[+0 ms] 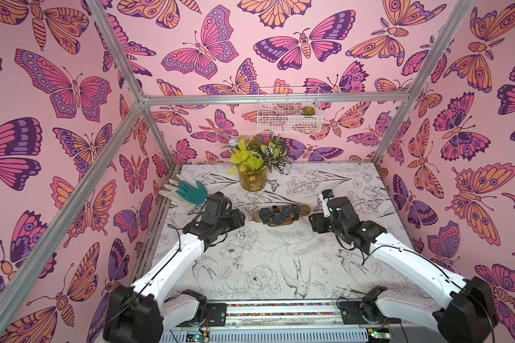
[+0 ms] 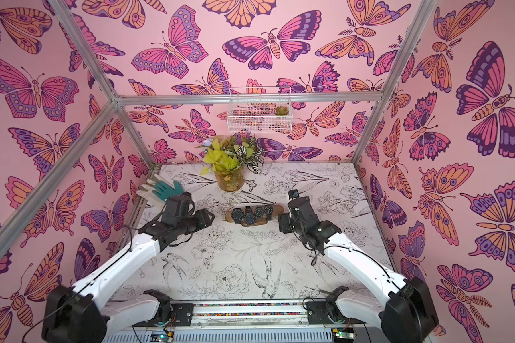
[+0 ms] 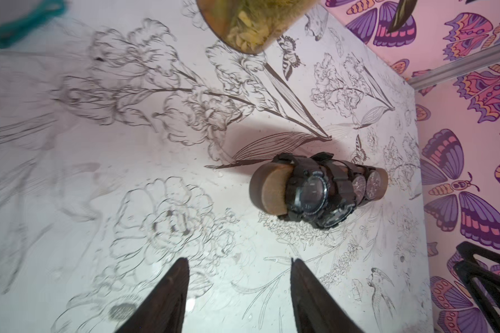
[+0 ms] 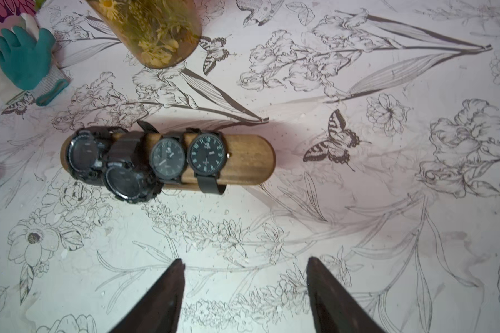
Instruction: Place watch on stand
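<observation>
A wooden watch stand [image 4: 250, 159] lies mid-table, holding several black watches [image 4: 206, 153] side by side. In the right wrist view its right end is bare wood. My left gripper is open and empty, to the left of the stand; in its wrist view the stand sits ahead of the fingers. My right gripper is also open and empty, to the right of the stand, with the stand ahead of its fingers.
A vase of flowers [image 1: 251, 178] stands behind the stand. Teal and white gloves [image 1: 190, 192] lie at the back left. A wire basket [image 1: 289, 120] hangs on the back wall. The front of the table is clear.
</observation>
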